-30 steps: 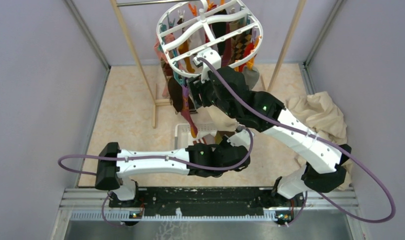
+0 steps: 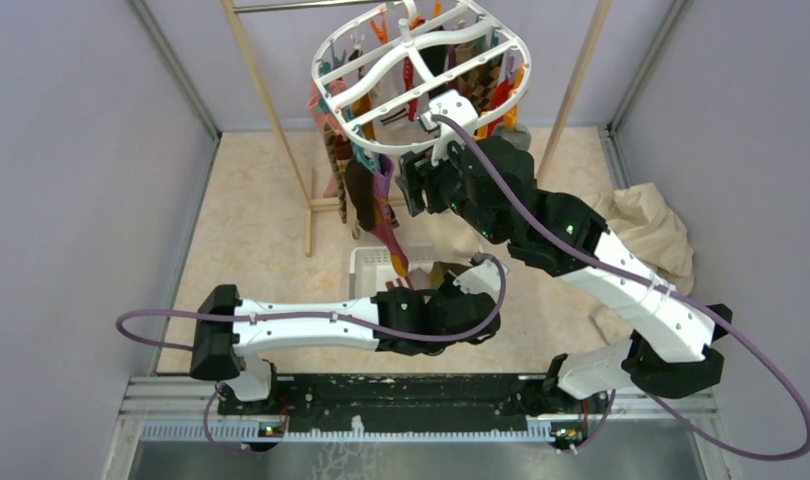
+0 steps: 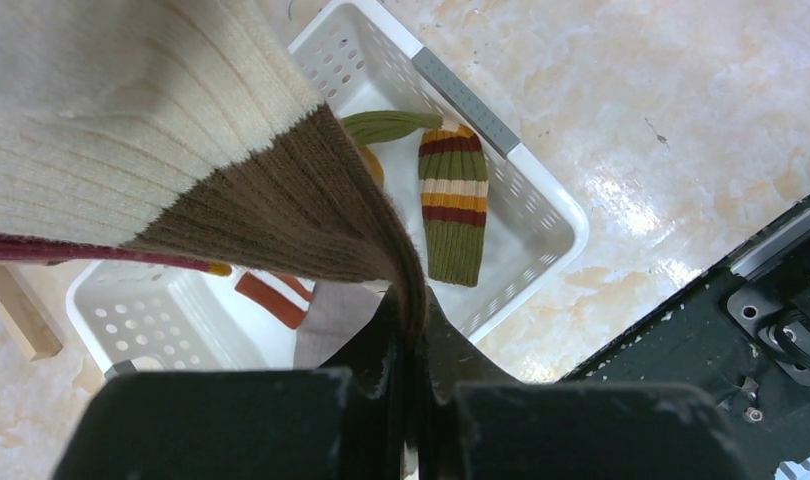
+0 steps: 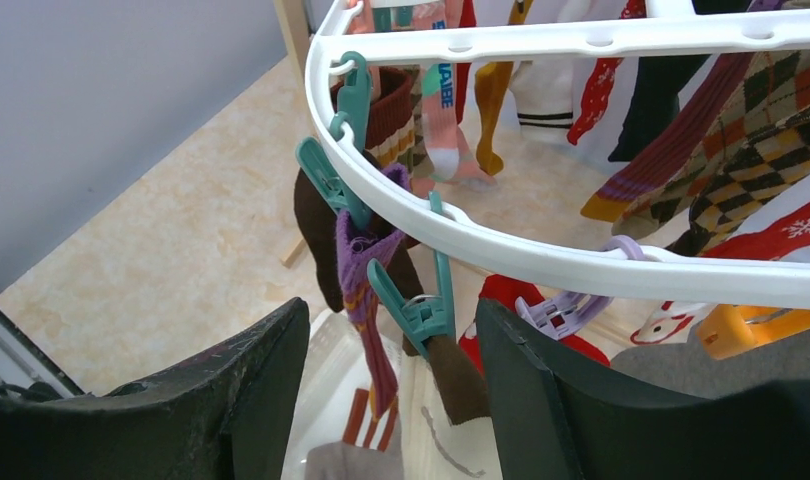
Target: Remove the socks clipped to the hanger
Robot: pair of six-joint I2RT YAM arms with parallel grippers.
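In the left wrist view, my left gripper is shut on the brown end of a cream-and-brown sock (image 3: 251, 215), stretched upward from it. My right gripper is open at the white hanger's (image 4: 461, 240) front rim. A teal clip (image 4: 424, 312) shows between its spread fingers, with no visible grip on it. From that clip hangs a brown sock end (image 4: 456, 380); whether it belongs to the cream sock is hard to tell. Beside it, a purple sock (image 4: 356, 262) hangs from another teal clip (image 4: 331, 180).
Below stands a white basket (image 3: 556, 215) holding several socks, one striped green (image 3: 454, 200). More clipped socks crowd the hanger, including a checked one (image 4: 771, 180). A wooden stand (image 2: 258, 80) surrounds it; beige cloth (image 2: 646, 230) lies on the right.
My right gripper has shifted to the right and the hanger has swung slightly that way. The purple sock's lower end has moved right too. The left arm has stayed still.
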